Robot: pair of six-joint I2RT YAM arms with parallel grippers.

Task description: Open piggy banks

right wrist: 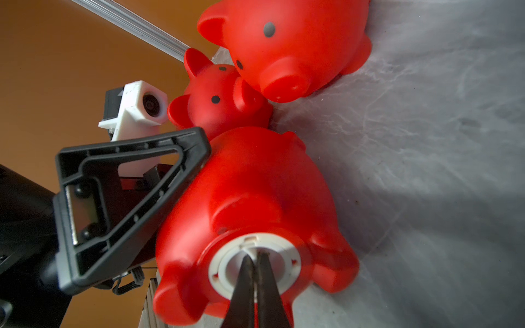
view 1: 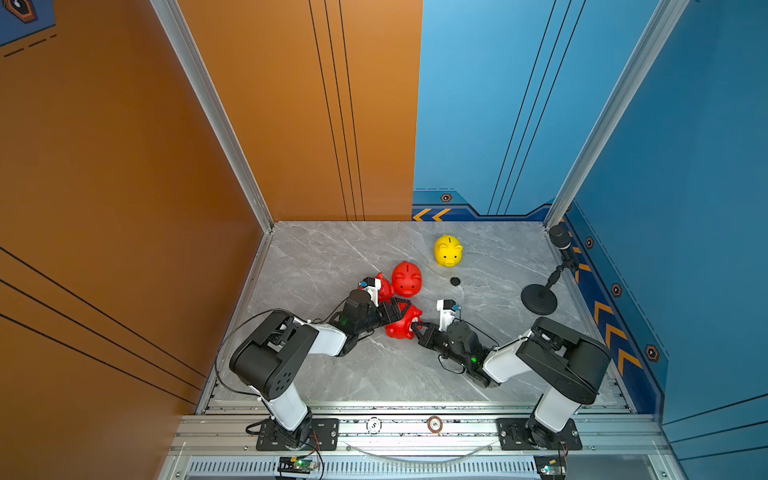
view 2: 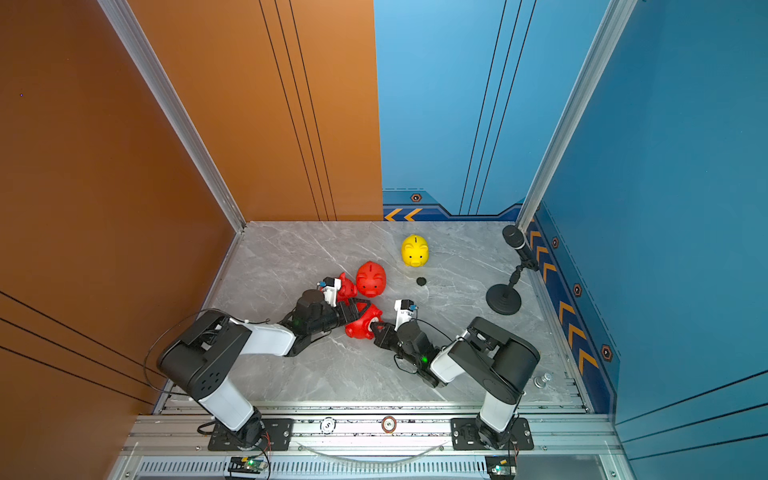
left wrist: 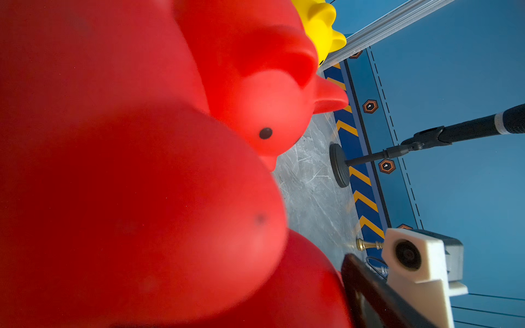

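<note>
A red piggy bank lies tipped at centre, its white underside ring facing my right gripper, whose shut fingertips are at that ring. My left gripper is over that pig from the left, a finger along its side in the right wrist view; whether it touches is unclear. Two more red piggy banks stand just behind, and a yellow one at the back.
A black disc lies right of the pigs. A black stand stands at the right wall. The front and back-left of the grey table are fairly clear.
</note>
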